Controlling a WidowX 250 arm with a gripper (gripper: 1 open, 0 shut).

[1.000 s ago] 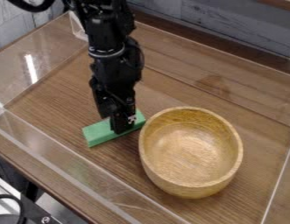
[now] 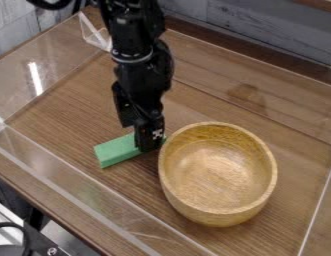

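A black robot arm hangs from the top over a wooden table, its gripper (image 2: 138,126) low over a green block (image 2: 117,153). The fingers reach down at the block's back right end, near the rim of a yellow bowl (image 2: 219,191). Whether they touch the block cannot be told. The dark fingers blend together, so their opening is hard to see.
The yellow bowl takes up the lower right, close beside the block. The left and back of the table (image 2: 248,95) are mostly clear. A black cable lies at the lower left edge, and a wall runs along the back right.
The gripper has shifted slightly over the last second and now sits at the block's back right end. The green block and the bowl look nearly unmoved.
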